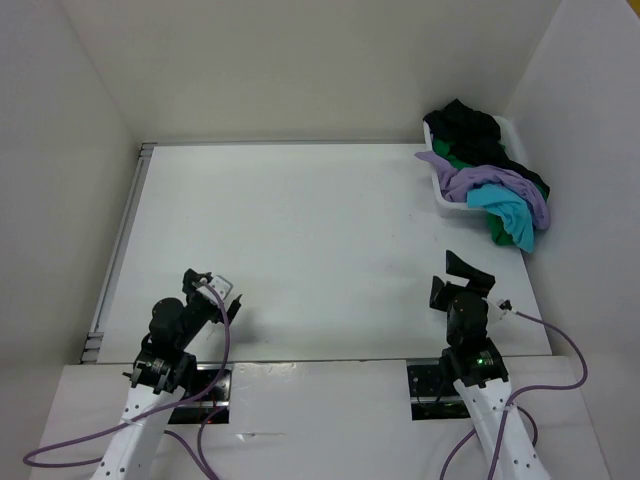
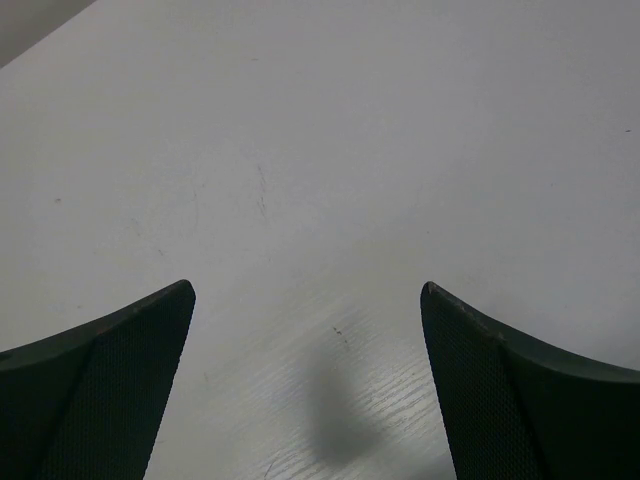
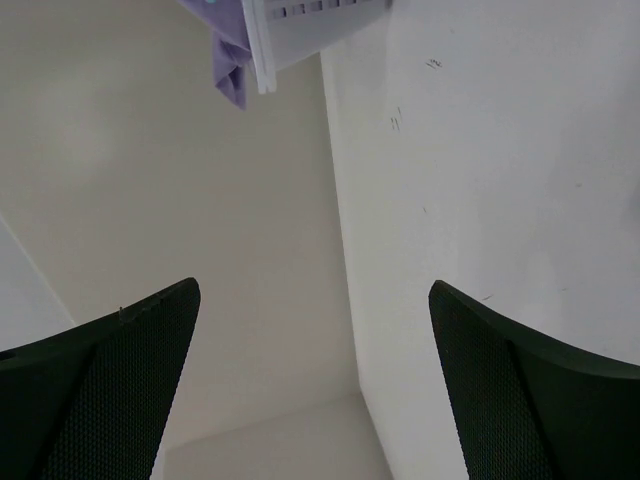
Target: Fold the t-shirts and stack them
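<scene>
Crumpled shirts fill a white basket [image 1: 450, 207] at the far right corner: a black shirt [image 1: 470, 135], a purple shirt [image 1: 490, 182], a turquoise shirt [image 1: 505, 210] and some green cloth [image 1: 500, 232] hanging over the rim. The right wrist view catches a bit of the purple shirt [image 3: 232, 55] and the basket wall [image 3: 310, 35]. My left gripper [image 1: 228, 292] is open over the table's front left, nothing between its fingers. At the front right, short of the basket, my right gripper [image 1: 457, 277] also stands open and empty.
The white table [image 1: 290, 230] is bare from its left edge to the basket. Walls enclose it, with the right wall [image 1: 590, 200] close behind the basket. Purple cables [image 1: 565, 345] trail from both arms.
</scene>
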